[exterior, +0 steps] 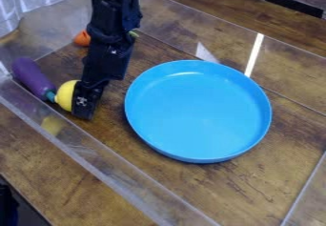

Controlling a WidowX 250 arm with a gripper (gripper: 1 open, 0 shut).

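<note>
My black gripper (90,94) reaches down from the top centre to a yellow round object (68,96) at the left, its fingertips shut on it near the floor of the clear-walled area. A purple eggplant-like toy (32,77) lies just left of the yellow object. The fingertips partly hide the yellow object.
A large blue plate (197,112) takes up the right middle. An orange item (82,37) lies behind the arm at upper left. Clear plastic walls edge the wooden surface (242,196), which is bare at front right and back right.
</note>
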